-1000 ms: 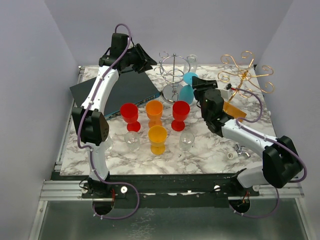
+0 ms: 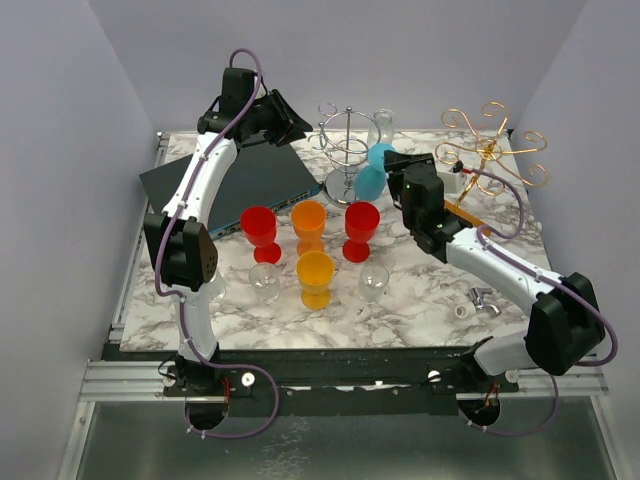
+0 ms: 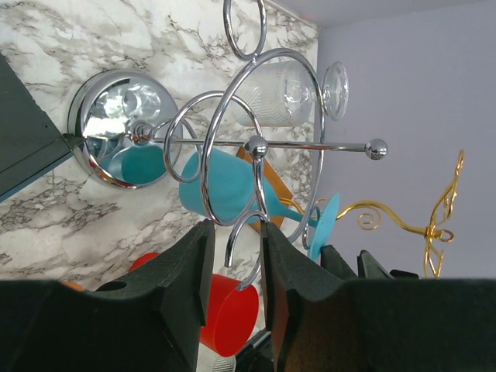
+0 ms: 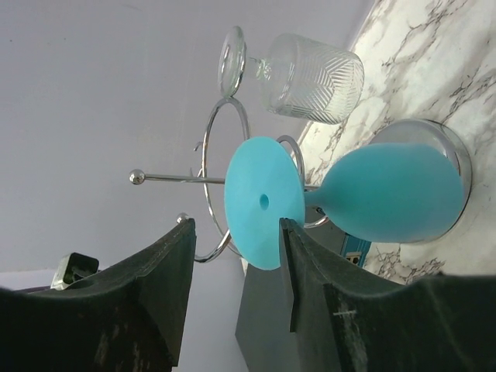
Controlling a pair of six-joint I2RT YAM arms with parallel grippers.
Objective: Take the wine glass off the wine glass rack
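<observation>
A blue wine glass hangs on the silver rack, its bowl low and its round foot facing the right wrist camera. My right gripper is beside that foot with its fingers parted. In the right wrist view one finger overlaps the foot's edge, while a gap shows between the foot and the other finger; whether they touch is unclear. My left gripper stands open near the rack's left side, holding nothing. From its wrist view, the blue bowl appears behind the rack's rings.
A clear glass also hangs on the rack. Red glasses, orange and clear ones stand on the marble table in front. A gold rack is at the right, a dark board at the left.
My right gripper has shifted slightly toward the back, and the blue glass's bowl has swung a little left and up. The left arm looks almost still.
</observation>
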